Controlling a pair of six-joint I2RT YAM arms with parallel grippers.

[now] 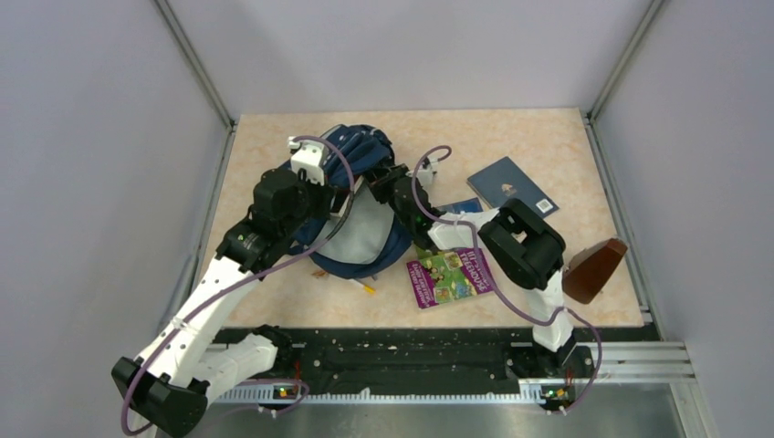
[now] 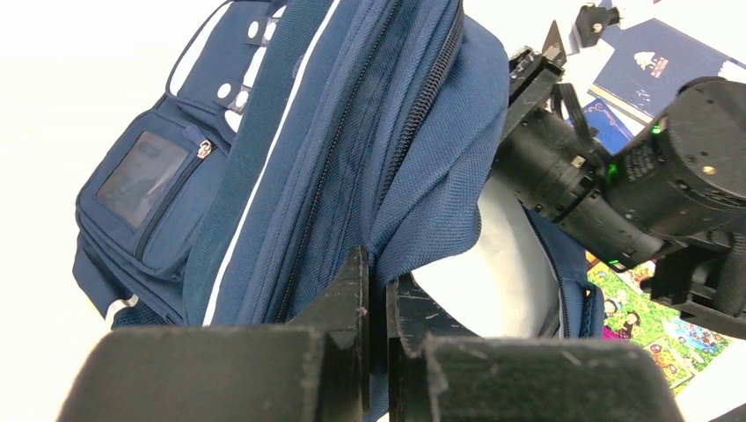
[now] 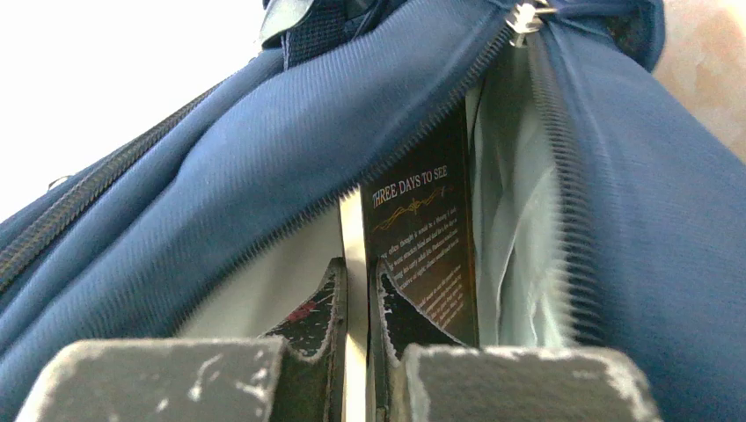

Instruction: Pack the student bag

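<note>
A navy student bag [image 1: 398, 241] lies at the left of the table, its mouth open and its pale lining [image 1: 362, 228] showing. My left gripper is shut on the bag's edge [image 2: 431, 193] and keeps that side lifted. In the right wrist view, my right gripper is inside the bag's mouth, shut on a black book [image 3: 427, 220] lettered "Three Days to See". The bag's zipped rim [image 3: 352, 114] covers the book's upper end. From the top, the right gripper's tips and the book are hidden by the bag's raised flap.
A purple-and-green book [image 1: 452, 276] and a partly covered blue book [image 1: 464, 206] lie right of the bag. Farther right are a dark navy book [image 1: 513, 189] and a brown object [image 1: 594, 270]. Beside the bag's near edge is a yellow-tipped pen [image 1: 364, 286].
</note>
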